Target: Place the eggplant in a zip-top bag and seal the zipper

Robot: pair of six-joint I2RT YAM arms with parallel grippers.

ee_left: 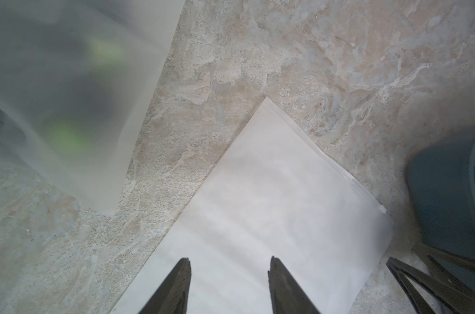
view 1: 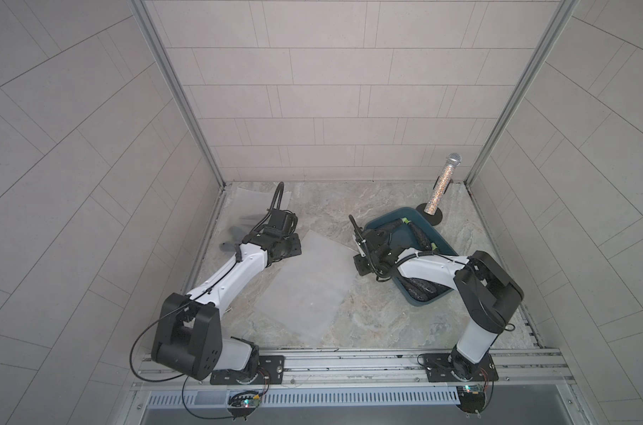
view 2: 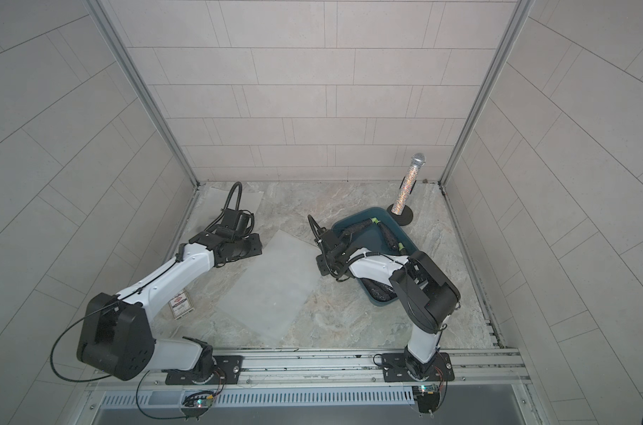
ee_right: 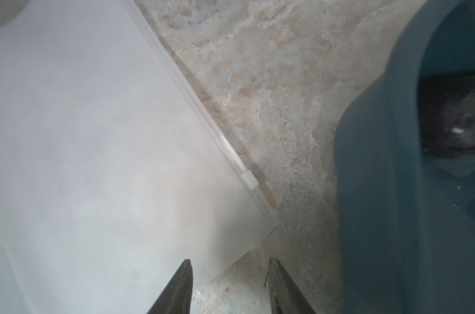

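Note:
A flat, frosted zip top bag [view 1: 311,287] lies empty-looking at the table's middle, its zipper edge toward the back right. The white slider [ee_right: 249,179] sits near the right end of that zipper. Eggplants [view 2: 386,235] with green stems rest in the dark teal bin [view 1: 445,244]. Above the bag's left side, my left gripper stands open, nothing between its fingers. My right gripper is open and empty too, over the bag's slider corner and close to the bin wall.
Another frosted bag [ee_left: 75,99], dark and green shapes showing through it, lies at the back left. A glittery lamp [view 1: 442,185] stands behind the bin. A small card box [view 2: 180,304] lies at the front left. Table in front of the bin is clear.

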